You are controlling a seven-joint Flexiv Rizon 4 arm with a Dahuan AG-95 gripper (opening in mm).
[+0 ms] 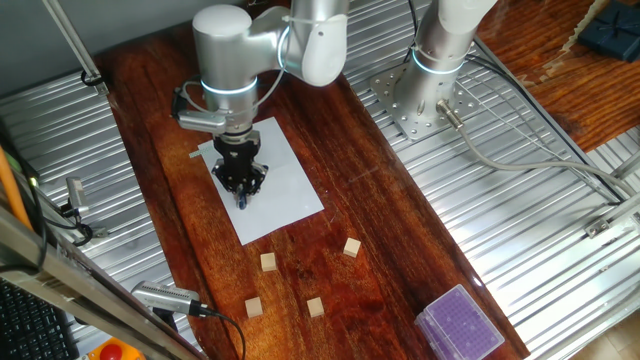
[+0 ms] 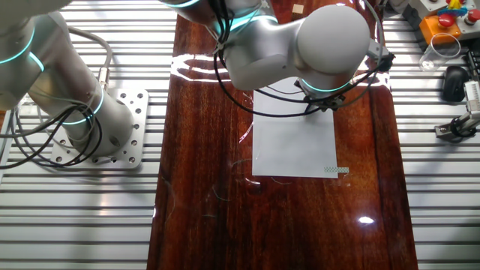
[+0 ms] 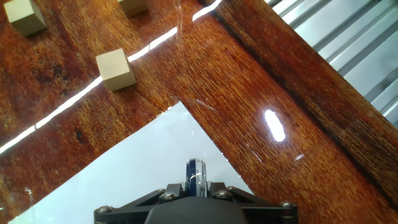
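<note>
A dark blue pen-like object (image 3: pixel 196 177) with a shiny, clear-looking side sticks out between the fingers of my gripper, which is shut on it. White paper (image 1: pixel 280 186) lies flat on the wooden table beneath. Seen in exterior view 1, the gripper (image 1: pixel 242 188) points down over the paper's left part, and the object's blue end shows just under it. Whether that end touches the sheet I cannot tell. No marks are visible on the bare paper. In exterior view 2 the arm hides most of the gripper.
Several small wooden blocks, among them one block (image 1: pixel 352 247) nearest the sheet's corner, stand on the table beyond the paper. A purple-lidded box (image 1: pixel 464 322) sits by the table's edge. Patterned tape (image 2: pixel 337 170) lies at one paper corner. A camera (image 1: pixel 166 297) stands at the left edge.
</note>
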